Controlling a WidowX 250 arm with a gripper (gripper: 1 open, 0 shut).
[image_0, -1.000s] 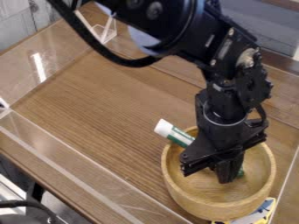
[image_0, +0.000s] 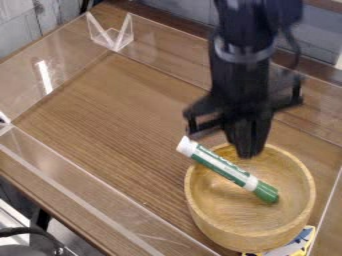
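Note:
My black gripper (image_0: 243, 128) hangs above a round pale-wood bowl (image_0: 234, 225), blurred by motion; its fingertips are too smeared to show whether they are open or shut. A white tube with a green end (image_0: 225, 166) lies in the bowl, tilted with its white end resting up at the upper-left rim.
The wooden table (image_0: 114, 140) has a large clear area on the left. A clear plastic V-shaped object (image_0: 110, 32) stands at the back left. A blue and yellow item (image_0: 301, 240) lies at the bottom right beside the bowl.
My gripper has risen up out of the bowl toward the back, uncovering the tube, which stays lying in the bowl.

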